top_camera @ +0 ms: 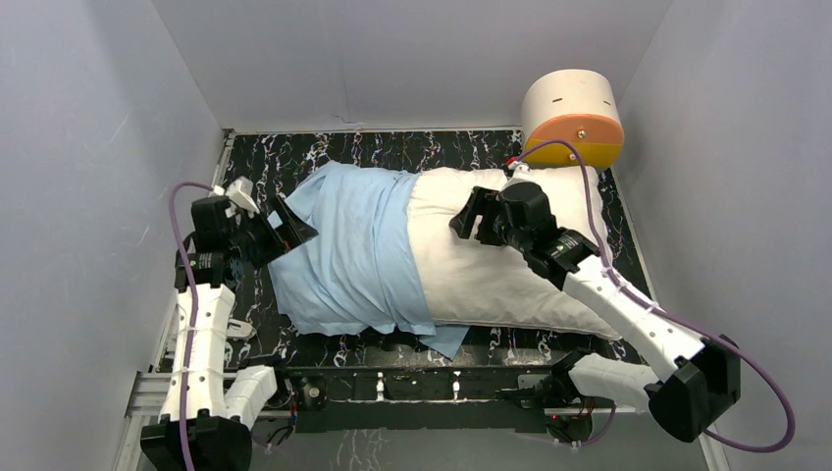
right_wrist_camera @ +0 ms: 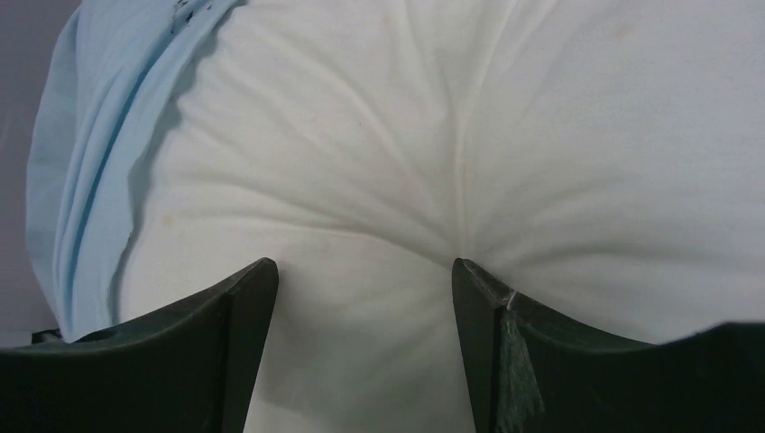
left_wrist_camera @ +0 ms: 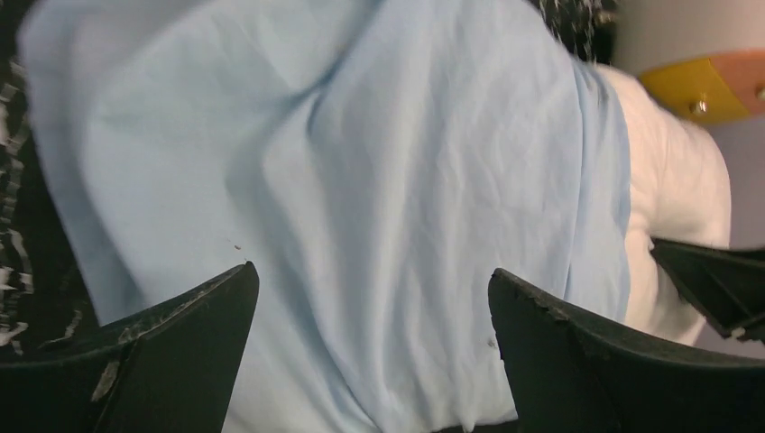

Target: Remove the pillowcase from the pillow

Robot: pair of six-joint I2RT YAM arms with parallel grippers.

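Note:
The cream pillow point(top_camera: 510, 280) lies on the dark table, its right part bare. A light blue pillowcase point(top_camera: 353, 255) covers the left part, bunched in folds, with a loose flap point(top_camera: 447, 340) sticking out at the front edge. At the left end of the case, my left gripper point(top_camera: 295, 231) is open, and in its wrist view the blue cloth point(left_wrist_camera: 388, 207) spreads beyond the parted fingers point(left_wrist_camera: 203, 338). My right gripper point(top_camera: 473, 222) stands over the bare pillow with fingers point(right_wrist_camera: 248, 316) apart; white fabric point(right_wrist_camera: 361, 289) shows between them, not visibly pinched.
A cream, orange and yellow rounded housing point(top_camera: 573, 116) stands at the back right corner. Dark marbled table point(top_camera: 265, 162) is bare along the back and far left. Grey walls point(top_camera: 147, 128) close in on the sides.

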